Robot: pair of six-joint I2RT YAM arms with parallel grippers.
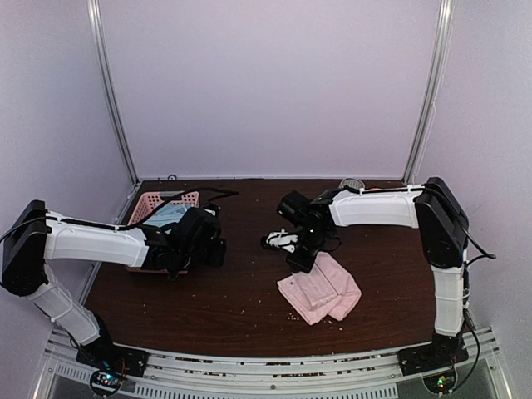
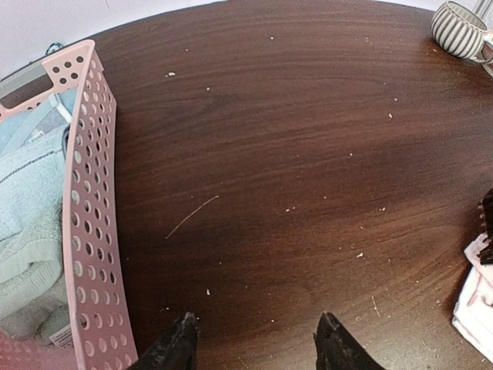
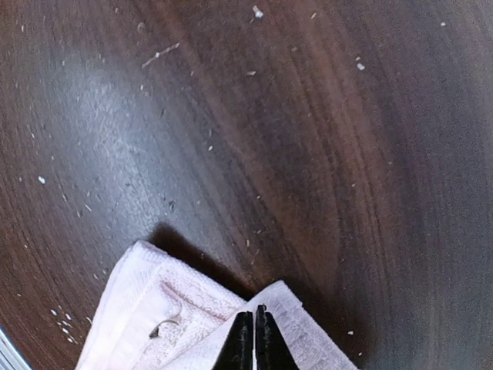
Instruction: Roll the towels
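A pink towel (image 1: 326,291), folded over on itself in uneven layers, lies flat on the front right part of the dark table. My right gripper is shut at the towel's far edge, over a folded corner (image 3: 281,304); whether any cloth is pinched between the tips cannot be made out. In the left wrist view my left gripper stands part open, its fingers apart with bare table between them. It is just right of the pink basket (image 2: 98,231), well away from the towel.
Inside the basket lie light blue and greyish towels (image 2: 35,200). A striped cup (image 2: 460,29) stands at the back right. Between basket and pink towel the table (image 1: 241,291) is clear apart from small crumbs.
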